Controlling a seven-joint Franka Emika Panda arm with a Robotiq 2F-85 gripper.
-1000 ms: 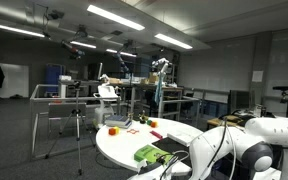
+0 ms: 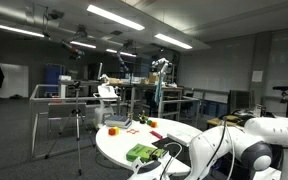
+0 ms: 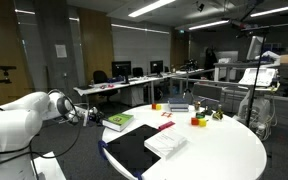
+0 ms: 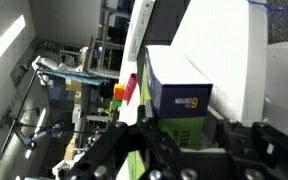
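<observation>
A small box (image 4: 179, 85), white on its upper part with a dark, orange-lettered label and green below, stands out between the dark fingers in the wrist view. My gripper is shut on this box; the fingertips are partly hidden by it. From the first exterior view, a green surface (image 2: 141, 153) shows at the near table edge, beside the end of my arm. Across in the second exterior view, my gripper (image 3: 103, 119) is at the table's left edge, against a pale box face (image 3: 116, 122); a green area (image 3: 141, 104) lies close behind.
The round white table (image 3: 219, 150) carries a black mat (image 3: 144, 148), a white box (image 3: 165, 145), a red item (image 3: 166, 126) and several coloured blocks toward the far side. A tripod (image 2: 79, 125) stands off the table. Bare white tabletop lies on the right.
The green surface near my gripper has shifted slightly left and looks tilted differently in the first exterior view. The arm's end has moved a little; the rest of the table looks the same.
</observation>
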